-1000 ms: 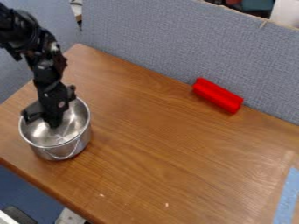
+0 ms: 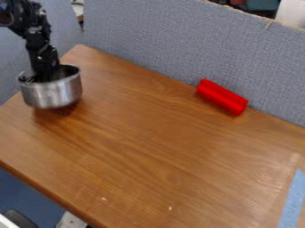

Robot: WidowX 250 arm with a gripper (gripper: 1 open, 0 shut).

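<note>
A steel pot [image 2: 53, 93] is held up, tilted, over the left edge of the wooden table. The black arm reaches down from the top left to my gripper [image 2: 45, 73], which is at the pot's back rim, its tip down in or behind the pot. The fingertips are hidden, so whether it is open or shut, or on the rim, cannot be seen.
A red cylinder [image 2: 222, 97] lies at the back right of the table [image 2: 167, 160], near a grey padded wall [image 2: 179, 49]. The middle and front of the table are clear. A blue strip [image 2: 292, 198] lies at the right.
The pot and my gripper have moved back along the table's left side, away from the camera. The red cylinder has not moved.
</note>
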